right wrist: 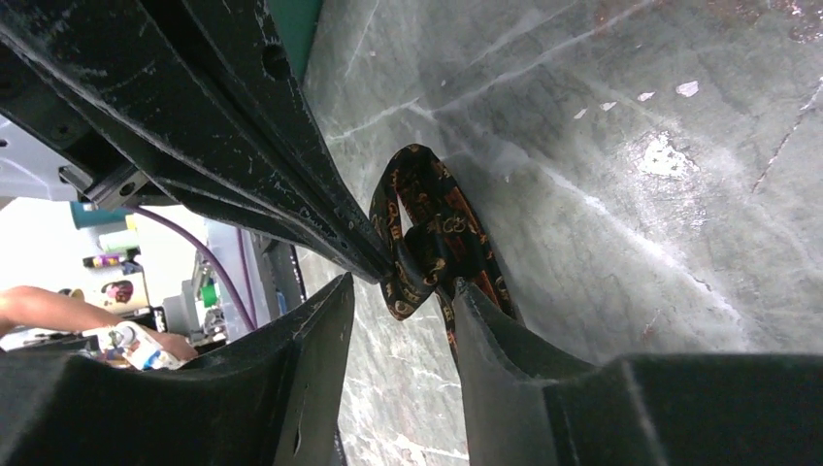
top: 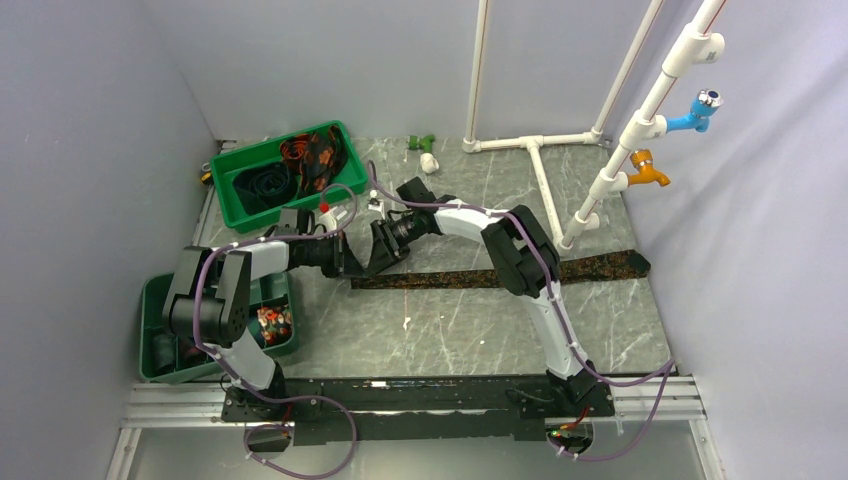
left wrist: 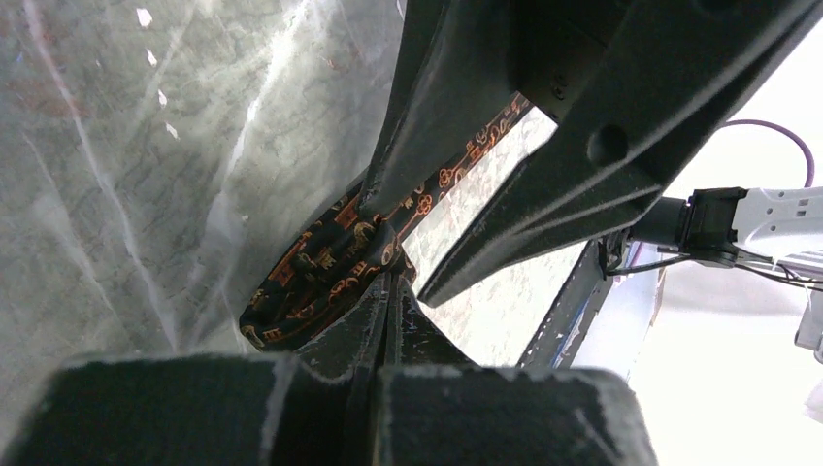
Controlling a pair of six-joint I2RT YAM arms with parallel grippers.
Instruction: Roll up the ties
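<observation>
A dark tie with an orange-brown pattern (top: 450, 280) lies flat and stretched across the table, its wide end at the right. Its narrow left end is folded up into a small loop (right wrist: 415, 160). My left gripper is shut on this folded end, with the cloth pinched at its fingertips. From the right, my right gripper stands partly open at the same end. Its two fingers (left wrist: 388, 184) are apart on either side of the folded cloth, close to the left gripper's tips.
A green tray (top: 232, 215) with rolled ties stands behind the left arm. Another green divided box (top: 215, 373) sits at the front left. White pipes (top: 545, 190) with taps stand at the back right. The table in front of the tie is clear.
</observation>
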